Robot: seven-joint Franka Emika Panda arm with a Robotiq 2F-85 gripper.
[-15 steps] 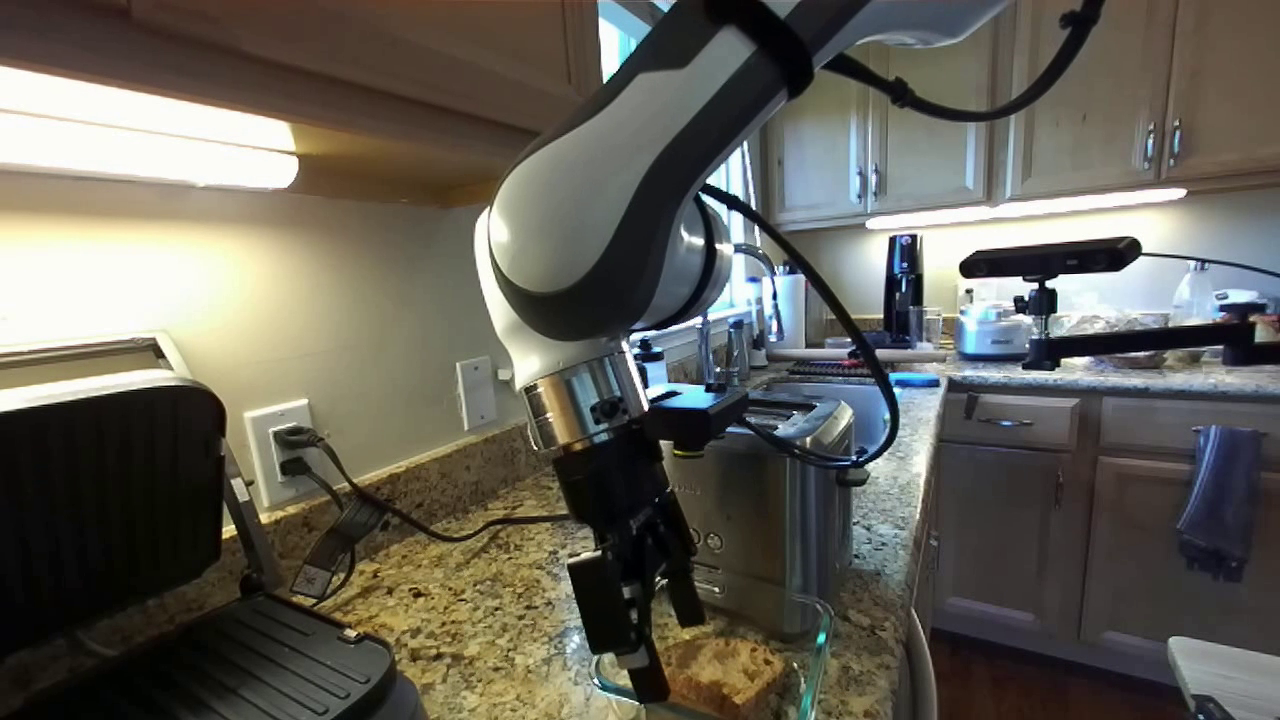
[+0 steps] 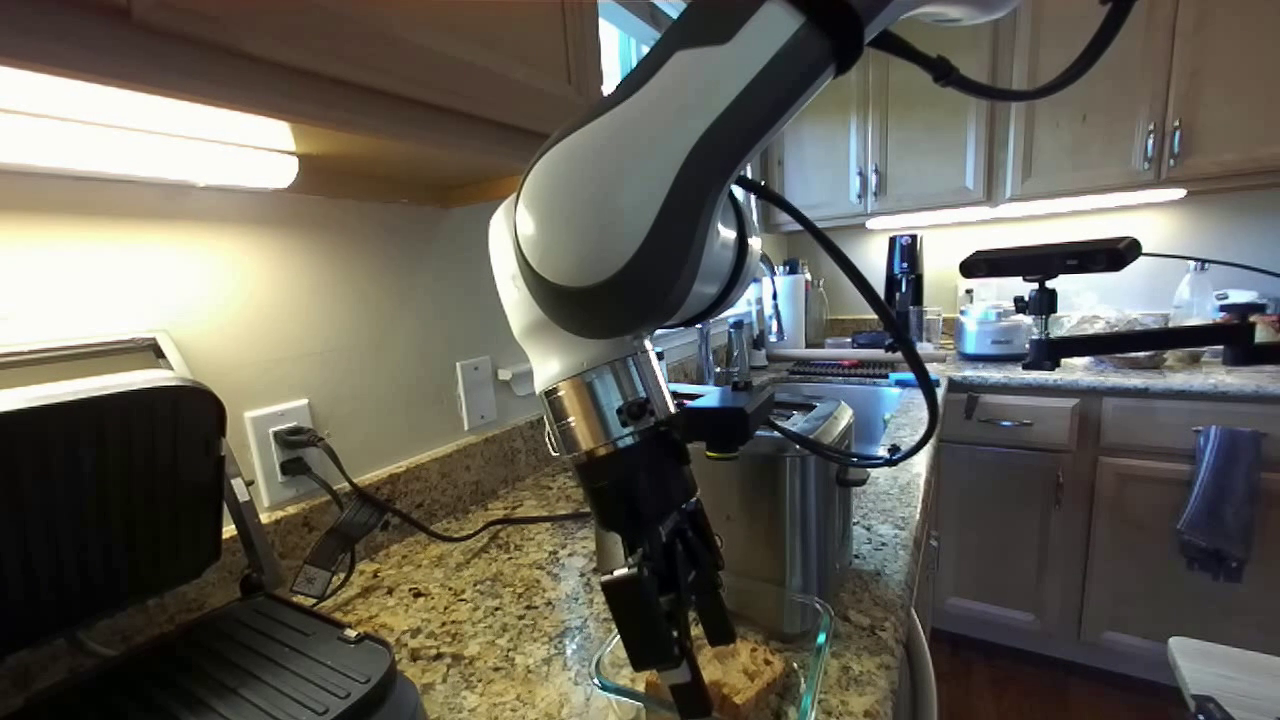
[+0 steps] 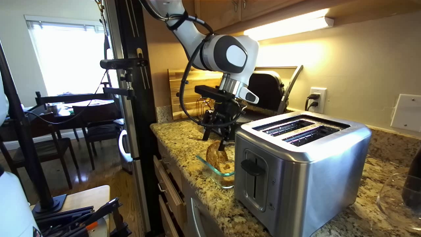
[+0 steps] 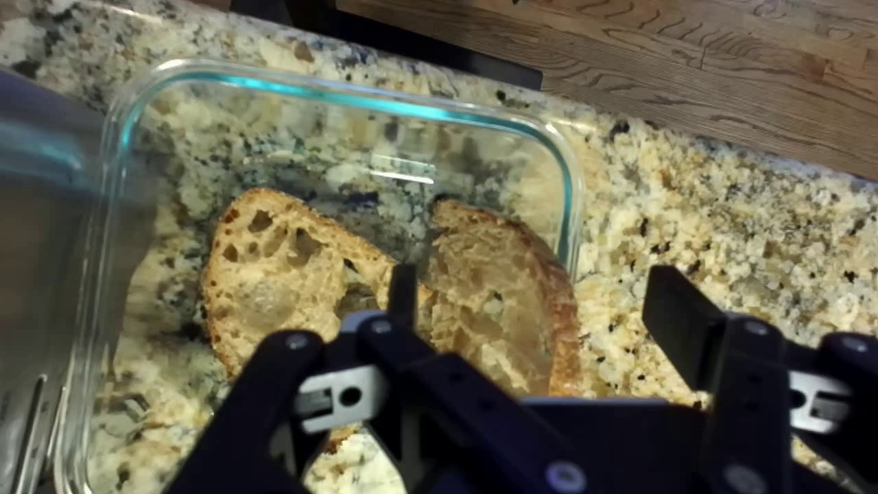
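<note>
Two cut slices of bread lie in a clear glass dish with a teal rim. In the wrist view, the left slice rests flat-looking, while the right slice leans near the dish's right wall. My gripper is open, pointing down over the dish. One finger appears near where the slices meet; the other finger appears beyond the crust and rim. The right slice shows between them, without visible grip. Exterior view 2 shows bread close under the fingertips; contact cannot be made out.
A steel toaster stands right beside the dish. An open black grill sits on the other side, the toaster's cord running along the wall. The counter's edge is close to the dish. Speckled countertop lies free between grill and dish.
In exterior view 1 my arm and gripper have moved right and slightly lower, so the fingers now cover part of the bread. The dish stays in place.
</note>
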